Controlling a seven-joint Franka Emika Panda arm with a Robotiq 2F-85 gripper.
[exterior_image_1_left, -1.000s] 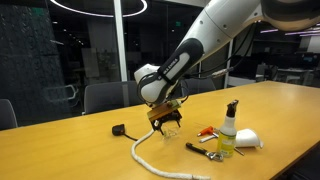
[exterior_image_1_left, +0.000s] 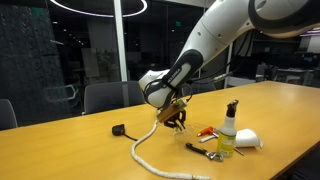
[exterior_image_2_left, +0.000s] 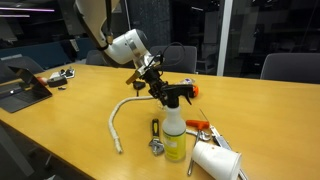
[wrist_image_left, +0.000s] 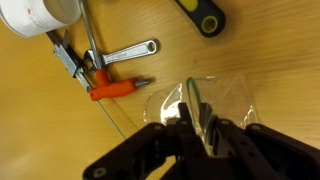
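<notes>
A clear, thin plastic item (wrist_image_left: 236, 98), perhaps a bag or small container, lies on the table under my gripper in the wrist view. The dark fingers reach over its middle, near a greenish upright edge. How far apart they stand, and whether they grip the plastic, is not clear. From the first exterior view, the gripper (exterior_image_1_left: 178, 123) is low over the table, left of the spray bottle (exterior_image_1_left: 227, 132). In the second exterior view, that bottle (exterior_image_2_left: 174, 130) partly hides the gripper's tips.
Near the spray bottle lie a wrench (wrist_image_left: 130, 52), a red-handled tool (wrist_image_left: 115, 89), a black-handled tool (exterior_image_1_left: 204, 152) and a white cup-like container (exterior_image_1_left: 247, 139). A white braided rope (exterior_image_1_left: 150, 165) curves in front. A black object (exterior_image_1_left: 122, 131) sits left.
My gripper has moved right and lower in the first exterior view, down onto the clear plastic item. The tools, bottle and rope have stayed put.
</notes>
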